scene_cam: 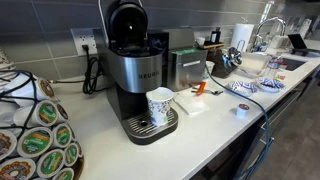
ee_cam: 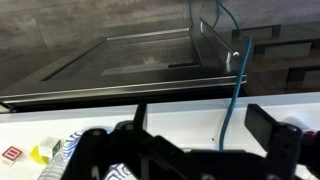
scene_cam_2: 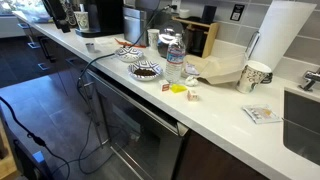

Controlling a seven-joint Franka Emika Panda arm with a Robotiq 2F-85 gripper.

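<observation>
In the wrist view my gripper stands open, its black fingers wide apart with nothing seen between them. Beneath it lie the white counter edge and a blue cable [ee_cam: 236, 95]. A Keurig coffee maker [scene_cam: 140, 72] has its lid raised in exterior view 1. On its drip tray sits a patterned paper cup [scene_cam: 160, 104]. A single coffee pod [scene_cam: 241, 112] rests on the counter to the right, clear of the machine. At the left, a wire rack holds many pods [scene_cam: 38, 140]. Exterior view 1 does not show the gripper.
Patterned bowls [scene_cam_2: 145, 70], a water bottle [scene_cam_2: 175, 60] and small boxes [scene_cam_2: 193, 95] occupy the counter. Another paper cup [scene_cam_2: 254, 77] stands near the sink [scene_cam_2: 300, 125]. The blue cable trails over the counter's front edge. Counter just right of the coffee maker has a white napkin and an orange item on it.
</observation>
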